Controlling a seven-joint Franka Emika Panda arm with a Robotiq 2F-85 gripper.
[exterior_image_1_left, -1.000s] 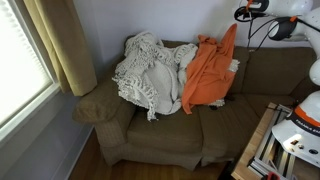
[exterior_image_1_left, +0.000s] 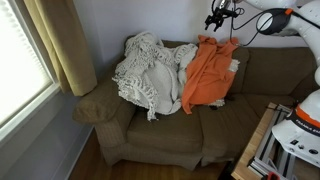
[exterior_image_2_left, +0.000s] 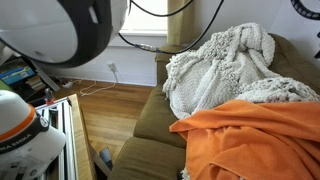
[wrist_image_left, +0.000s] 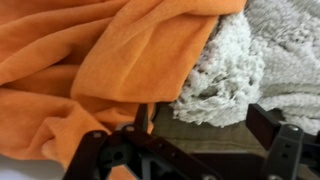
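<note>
An orange blanket (exterior_image_1_left: 207, 78) lies draped over the sofa's backrest and down onto the seat, its folds loose. Beside it a cream knitted throw (exterior_image_1_left: 148, 70) is heaped over the sofa's left part. My gripper (exterior_image_1_left: 214, 21) is above the backrest, over the top of the orange blanket. In the wrist view, the open gripper has its fingers wide apart with nothing held between them. The orange cloth (wrist_image_left: 145, 50) fills the left of that view, and white knitted fabric (wrist_image_left: 222, 75) lies to its right.
The brown sofa (exterior_image_1_left: 160, 133) has bare seat in front of the blankets. A wooden table (exterior_image_1_left: 258, 140) stands at the robot's base. Curtain (exterior_image_1_left: 62, 45) and window are on the left. A cable (exterior_image_2_left: 185, 43) hangs across exterior view 2.
My gripper has come leftward and somewhat lower, from the far right to over the orange blanket. The blanket's raised upper right corner has sunk down.
</note>
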